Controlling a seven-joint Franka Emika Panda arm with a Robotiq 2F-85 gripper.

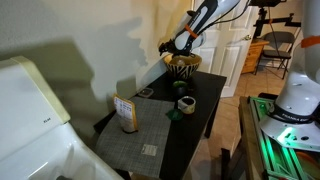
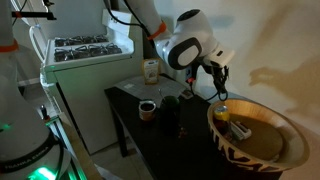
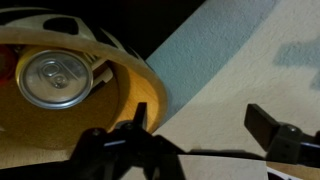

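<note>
My gripper stands open in the wrist view, with its fingers wide apart and nothing between them. A patterned round basket (image 2: 235, 155) sits at the table's right end in exterior view 2. Inside it are a can (image 3: 58, 77), seen top-up in the wrist view, and a pale object (image 2: 239, 130). A yellow-orange item (image 2: 221, 114) also shows there. In exterior view 2 the gripper (image 2: 221, 85) hangs above the basket's far-left rim. Exterior view 1 shows the basket (image 1: 182, 68) at the table's far end, below the arm.
Along the dark table stand a white mug (image 1: 187, 105), a dark green object (image 1: 175, 113) and an upright box (image 1: 126, 114). A white stove (image 2: 92, 70) adjoins one end. The wall is close behind the basket. Bare tabletop (image 2: 190, 150) lies beside the basket.
</note>
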